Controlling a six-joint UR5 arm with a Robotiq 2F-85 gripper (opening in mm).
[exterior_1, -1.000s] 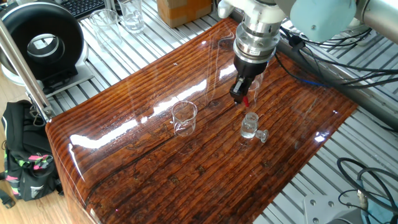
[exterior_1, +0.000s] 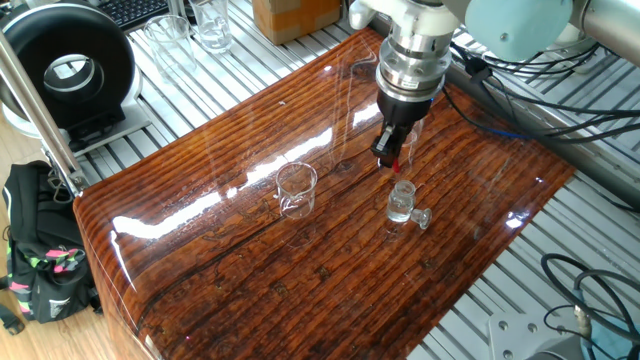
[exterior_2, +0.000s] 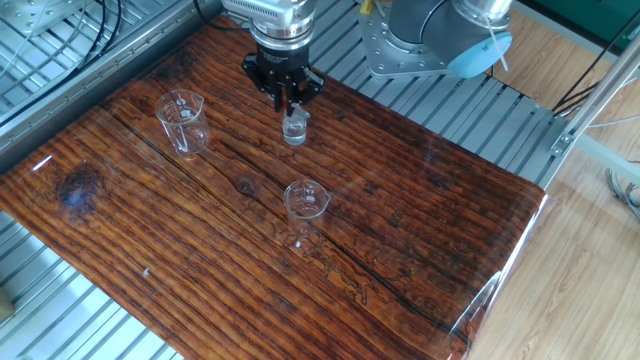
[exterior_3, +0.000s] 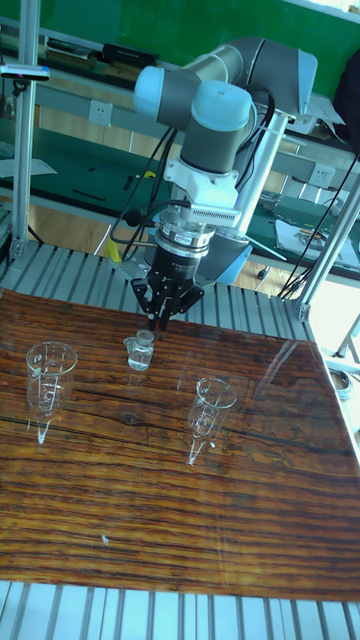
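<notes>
My gripper (exterior_3: 160, 323) hangs point down over the far part of the wooden table, its black fingertips close together. Whether they touch is too small to tell. A small red patch shows at the fingertips in exterior view 1. A small glass bottle (exterior_1: 399, 203) with clear contents stands upright just below and in front of the gripper. Beside it lies a small glass stopper (exterior_1: 421, 217). One glass beaker (exterior_1: 297, 192) stands apart on the table; a second beaker (exterior_2: 183, 122) appears on the opposite side of the bottle in exterior view 2.
The glossy wooden table (exterior_2: 130, 240) has a wide clear area in front of the glassware. More glassware (exterior_1: 170, 45) and a cardboard box (exterior_1: 295, 17) sit on the slatted surface beyond its edge. Cables (exterior_1: 540, 108) run along the robot's side.
My gripper's fingertips have shifted very slightly in exterior view 1, and the red patch with them. The bottle, stopper and beaker stay where they were.
</notes>
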